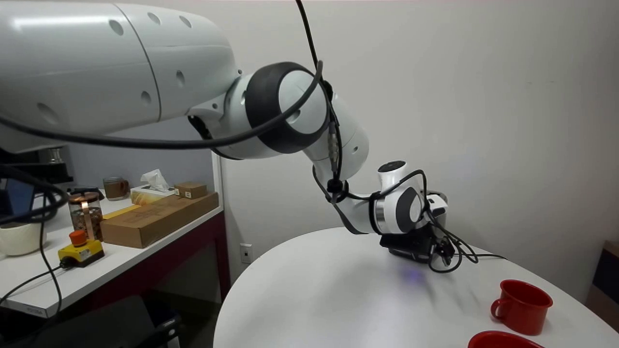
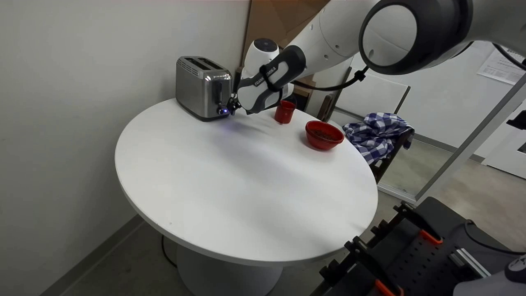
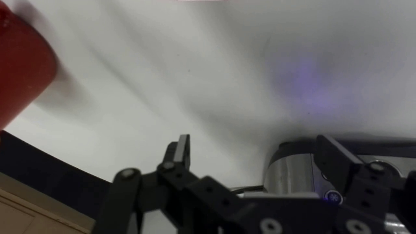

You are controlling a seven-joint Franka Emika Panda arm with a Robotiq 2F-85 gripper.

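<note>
A silver toaster stands at the far edge of the round table, near the wall. My gripper is open, its two fingers wide apart, and no object shows between the tips. In the wrist view its right finger overlaps the toaster's front, close to a lit round button; whether they touch I cannot tell. From the second exterior view, the gripper sits low beside the toaster's control end. The arm hides most of the toaster in the first exterior view.
A red mug and a red bowl with small dark contents stand on the right of the table. Its middle and front are clear. Cables hang around the wrist. A side desk holds boxes and an emergency stop button.
</note>
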